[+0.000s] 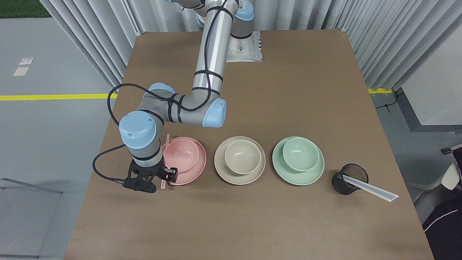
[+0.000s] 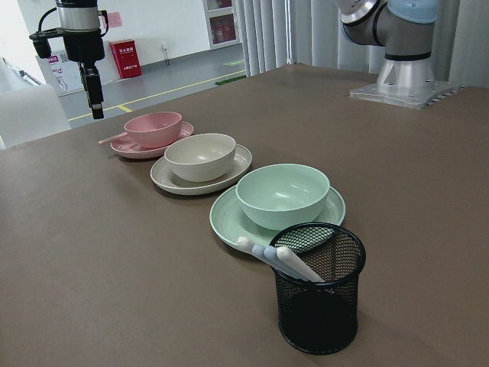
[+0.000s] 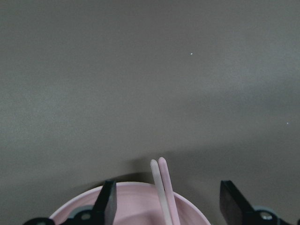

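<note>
My gripper (image 1: 151, 177) hangs in the air above the left rim of the pink plate (image 1: 195, 171) in the front view. In the wrist view its two fingers stand wide apart, open, with a pair of pink chopsticks (image 3: 168, 197) below between them, nothing held. The pink bowl (image 1: 182, 152) sits on that plate; the chopsticks lie along the plate's left side, partly hidden by the gripper in the front view.
A cream bowl (image 1: 242, 155) on its plate and a green bowl (image 1: 301, 151) on its plate stand to the right, then a black mesh cup (image 1: 341, 185) with pale chopsticks (image 1: 372, 189). The near table (image 1: 242, 225) is clear.
</note>
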